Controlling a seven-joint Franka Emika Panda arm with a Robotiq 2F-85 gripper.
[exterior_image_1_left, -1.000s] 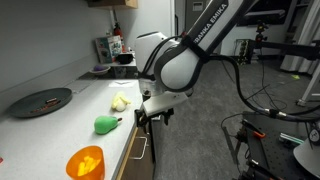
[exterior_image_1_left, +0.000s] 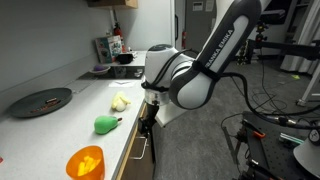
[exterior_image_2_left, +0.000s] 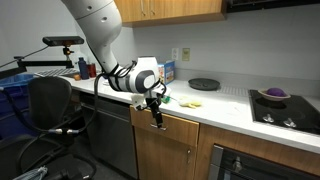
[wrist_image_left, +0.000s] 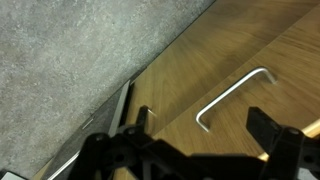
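My gripper stands open, its two dark fingers well apart with nothing between them. A silver bar handle (wrist_image_left: 232, 98) on a wooden front lies ahead of the gap in the wrist view, slanting up to the right. Exterior view 1 has the gripper (exterior_image_1_left: 147, 123) low beside the counter edge, close to the cabinet fronts. From the other side, the gripper (exterior_image_2_left: 157, 110) is near the top of a wooden drawer front (exterior_image_2_left: 182, 130). Whether a finger touches the handle cannot be told.
On the white counter (exterior_image_1_left: 60, 145) are an orange bowl (exterior_image_1_left: 86, 163) with yellow contents, a green object (exterior_image_1_left: 106, 124), a yellow item (exterior_image_1_left: 121, 102) and a dark round pan (exterior_image_1_left: 42, 102). Grey floor (exterior_image_1_left: 195, 155) lies open beside the cabinets.
The gripper has come down and slightly left in exterior view 1, nearer the cabinet fronts, and the arm's tilt has changed. Things on the counter have stayed where they were.
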